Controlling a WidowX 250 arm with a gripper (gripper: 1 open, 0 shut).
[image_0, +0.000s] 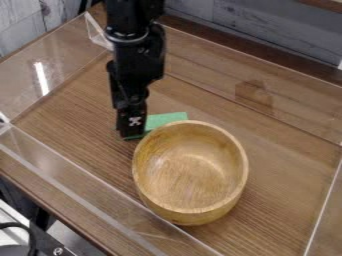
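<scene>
My black gripper (130, 110) hangs over the left-middle of the wooden table, its fingers open just left of a green rectangular block (160, 125). The block lies behind a pale wooden bowl (190, 210), which partly hides it. I see nothing held between the fingers; whether they touch the block is unclear.
The empty bowl takes up the lower middle. The table (254, 70) is clear on the right and toward the back. A dark cable (20, 235) shows at the lower left corner, beyond the table's edge.
</scene>
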